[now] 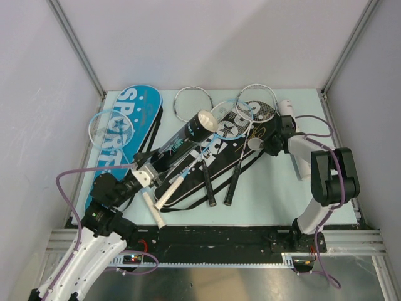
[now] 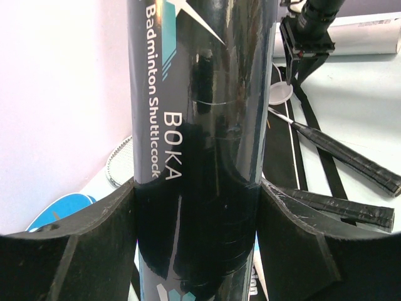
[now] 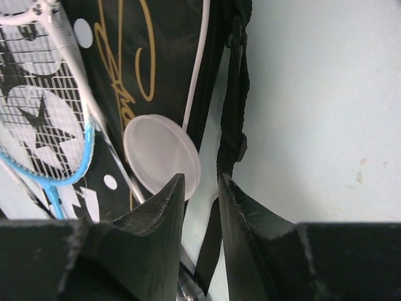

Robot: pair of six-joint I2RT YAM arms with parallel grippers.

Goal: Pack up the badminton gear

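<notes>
A dark shuttlecock tube (image 1: 185, 141) leans up to the right in my left gripper, which is shut around it. Lettering shows on the tube's side, and its upper end faces the top camera. On the edge of the black racket bag (image 1: 222, 153) lies a translucent white round lid (image 3: 160, 153). Right above it hangs my right gripper, its fingers a little apart with nothing clearly held. The left finger (image 3: 172, 200) of that gripper overlaps the lid's lower right edge in view; whether it touches cannot be told.
Several rackets lie across the bags, two with black handles (image 1: 233, 185). The blue bag (image 1: 141, 106) is at the left. A white tube (image 1: 302, 166) lies beside the right arm. Bare table (image 1: 269, 197) shows at the front right.
</notes>
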